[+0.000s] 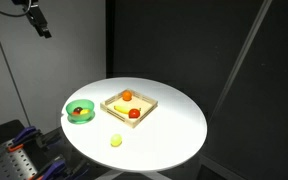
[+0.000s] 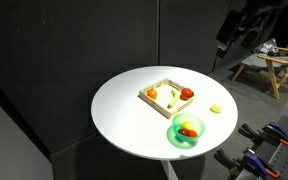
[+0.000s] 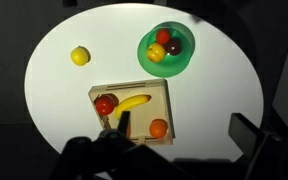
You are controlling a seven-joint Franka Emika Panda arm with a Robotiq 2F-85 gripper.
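High above the white table hangs my gripper (image 1: 44, 31); in the wrist view its dark fingers (image 3: 246, 135) stand wide apart, with nothing between them. On the table a light wooden box (image 3: 154, 90) holds a banana (image 3: 133, 103), a red tomato-like fruit (image 3: 105, 105) and an orange (image 3: 158, 128). The green bowl (image 3: 159, 69) contains a yellow-orange fruit (image 3: 155, 53), a red one (image 3: 163, 36) and a dark red one (image 3: 174, 46). By itself on the tabletop lies a yellow lemon (image 3: 80, 56). One finger hides part of the box's near side.
The oval white table (image 1: 174, 140) has wide bare areas around the box and bowl. Cables and dark-blue clamps (image 1: 56, 166) sit by the robot base, and a wooden chair (image 2: 269, 70) stands behind the table's far side.
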